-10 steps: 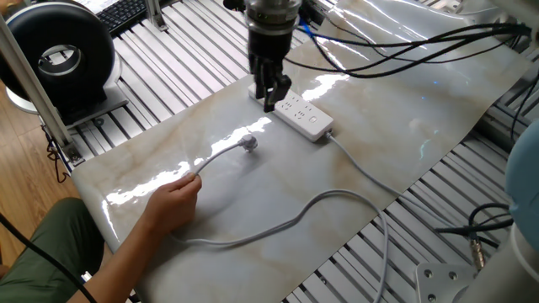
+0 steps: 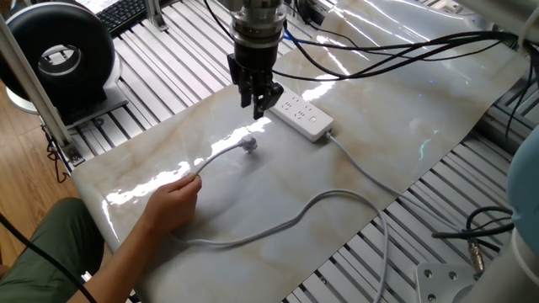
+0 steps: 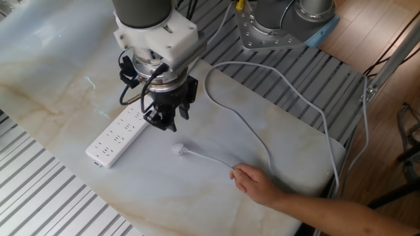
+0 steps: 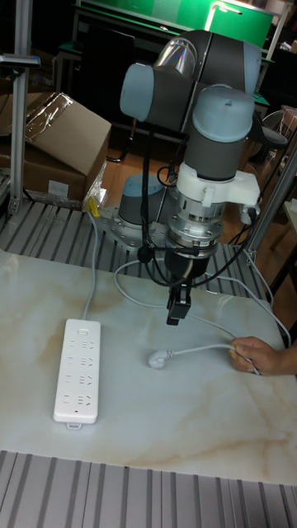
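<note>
A white plug (image 2: 248,144) stands at the end of a white cable, its cord gripped by a person's hand (image 2: 174,204). My black gripper (image 3: 178,122) hangs over the table, above and apart from the plug (image 3: 178,149). Its fingers look parted in the second exterior view, with nothing visible between them. A long white power strip (image 4: 77,374) lies on the table; in the first exterior view my gripper (image 2: 259,104) hides its far end. Seen from the third exterior view, the gripper (image 4: 176,317) is between the strip and the hand, higher than the plug (image 4: 158,359).
The loose cable (image 2: 316,200) curves across the marbled sheet (image 2: 210,273) to the slatted table (image 2: 421,244). The person's forearm (image 3: 328,210) reaches in from the side. A black round object (image 2: 63,55) stands at the table's far left. Dark cables (image 2: 396,55) hang beside the arm.
Since a second ago my gripper has shifted left in the first exterior view. The hand, plug and power strip have stayed in place.
</note>
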